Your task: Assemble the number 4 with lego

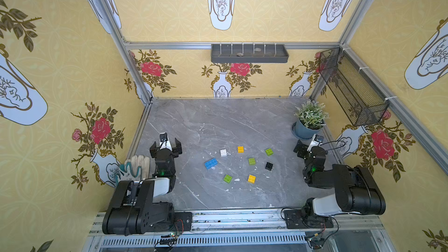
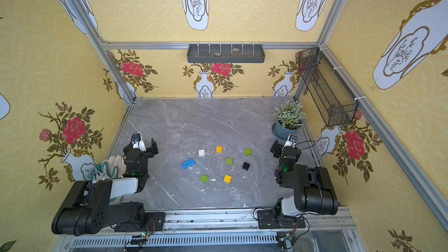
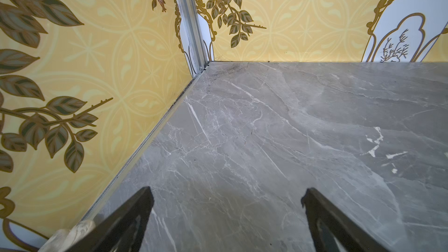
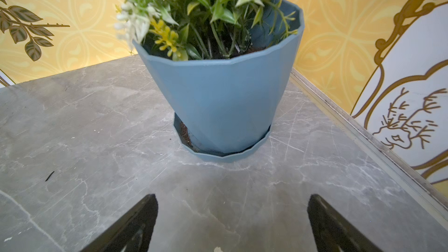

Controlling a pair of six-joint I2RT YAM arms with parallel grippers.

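Observation:
Several loose bricks lie apart from each other on the grey table: a longer blue brick (image 1: 211, 163), a white brick (image 1: 223, 152), two yellow bricks (image 1: 240, 149) (image 2: 227, 178), a black brick (image 1: 269, 166), and three green bricks (image 1: 268, 151) (image 1: 252, 161) (image 2: 203, 178). Left of them, my left gripper is open, with only bare table between its fingers. On the far right stands my right gripper, also open and empty, facing the plant pot. Neither wrist view shows a brick.
A blue pot with a plant (image 4: 224, 93) stands just ahead of my right gripper. Work gloves (image 1: 135, 168) lie beside the left arm. A grey tray (image 1: 249, 58) and a wire basket (image 1: 354, 88) hang on the walls. The table's back half is largely clear.

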